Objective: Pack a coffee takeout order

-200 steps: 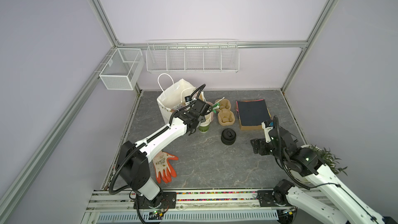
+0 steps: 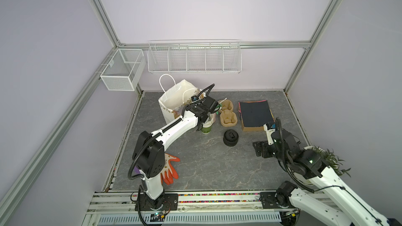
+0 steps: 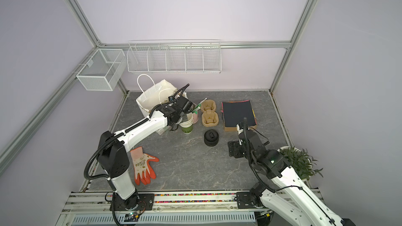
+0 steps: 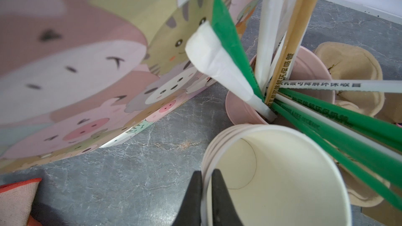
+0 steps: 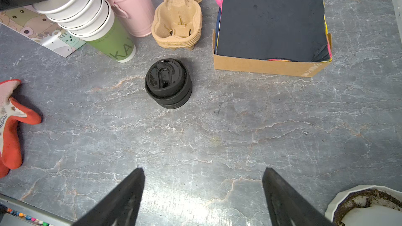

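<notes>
My left gripper is shut on the rim of a white-lined paper cup in a nested stack of green cups. Behind it stands a pink bucket of straws. Brown cardboard cup carriers lie stacked right of that, with black lids in front. A white paper bag with animal prints stands at the back left. My right gripper is open over bare table at the right, nothing between its fingers.
A cardboard box with dark sheets sits back right. An orange glove lies front left, a potted plant right front. Wire baskets hang on the walls. The front middle of the table is clear.
My left arm and gripper have shifted toward the back and right over the cups. The right arm shows no clear movement.
</notes>
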